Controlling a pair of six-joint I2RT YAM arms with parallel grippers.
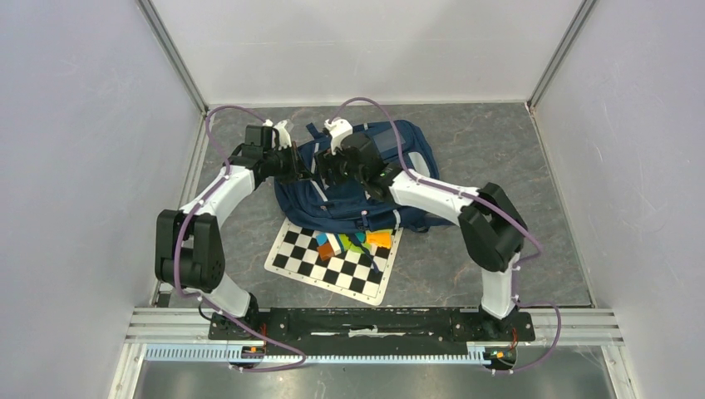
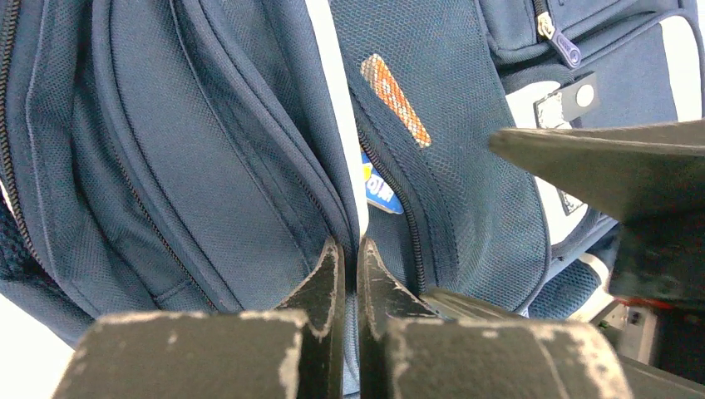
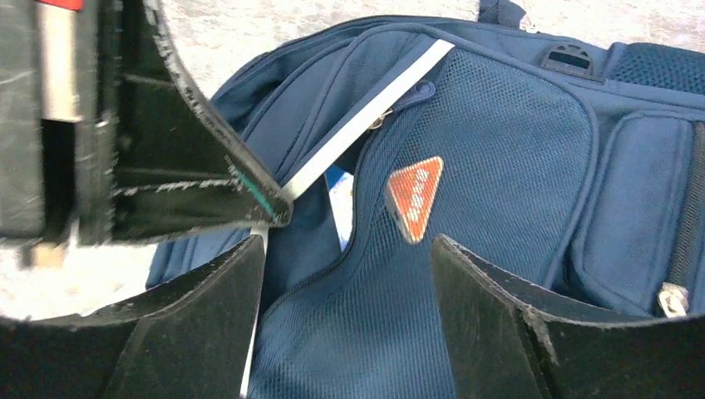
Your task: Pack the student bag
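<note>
The dark blue student bag (image 1: 337, 214) lies flat, its zipped pocket partly open. My left gripper is shut on the pocket's fabric edge beside a white stripe. Just across the opening, my right gripper stands open above the bag, nothing between its fingers. An orange-and-white patterned patch sits on the fabric near the zipper edge. Deeper in the opening shows part of a blue, white and yellow item (image 2: 381, 188); the rest of it is hidden by the fabric. From above, the grippers cover most of this opening.
A black-and-white checkered board (image 1: 312, 266) lies in front of the bag. On it are several small coloured items, among them an orange piece (image 1: 379, 238) and a brown one (image 1: 325, 251). Grey floor is free on the right. Both grippers are close together.
</note>
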